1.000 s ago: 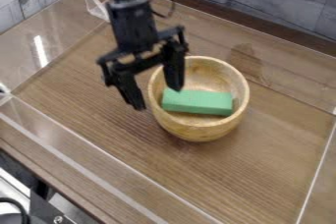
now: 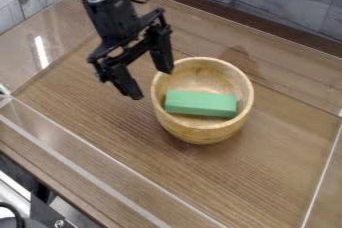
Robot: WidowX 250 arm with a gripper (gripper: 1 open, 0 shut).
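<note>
A green rectangular block (image 2: 201,103) lies inside a round light wooden bowl (image 2: 221,129) at centre right. My black gripper (image 2: 144,67) hangs to the upper left of the bowl, beside it, with its two fingers spread apart and nothing visible between them.
The tabletop (image 2: 94,142) is brown wood, clear to the left, in front and to the right of the bowl. Some dark cables or parts show at the lower left and top left edges.
My gripper has moved up and to the left, away from the bowl, and has changed its angle. The bowl and green block look about the same.
</note>
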